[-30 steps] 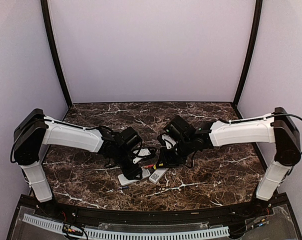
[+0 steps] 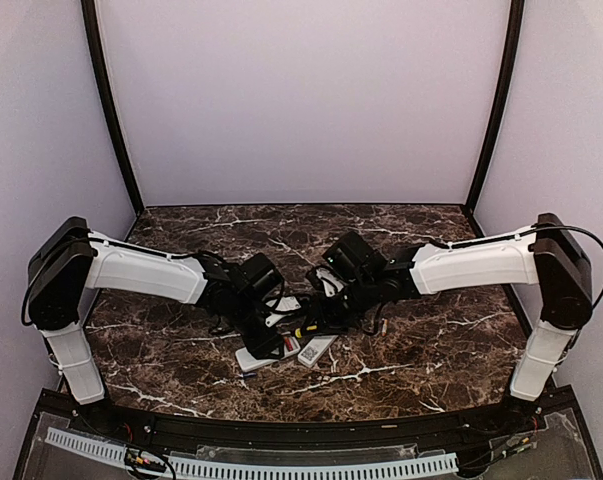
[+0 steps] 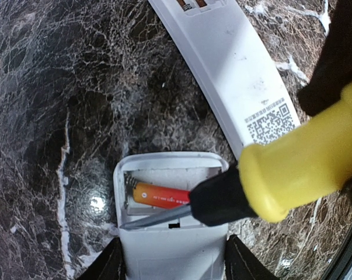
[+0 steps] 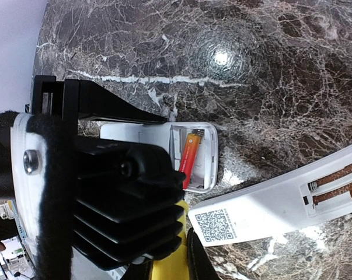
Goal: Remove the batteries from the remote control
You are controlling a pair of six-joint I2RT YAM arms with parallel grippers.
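A white remote control (image 3: 176, 254) lies with its battery compartment open. My left gripper has a finger against each of its sides. An orange-red battery (image 3: 158, 195) lies in the compartment by a spring. My right gripper is shut on a screwdriver with a yellow and black handle (image 3: 298, 157). Its metal shaft (image 3: 158, 219) crosses the compartment low down, with the tip at the left wall. The handle hides the battery's other end in the left wrist view. Right of the right gripper, a small orange thing (image 2: 384, 326) resembles a battery.
Close beside the held remote lies a second, longer white remote (image 4: 251, 210) with a QR code and an empty-looking compartment. A small blue piece (image 2: 249, 376) sits near the first remote. The marble table (image 2: 441, 370) is clear at the front right.
The screwdriver has moved slightly left and its tip is now over the first remote's edge. The small orange thing at the right was not visible a second ago. The left arm looks unmoved.
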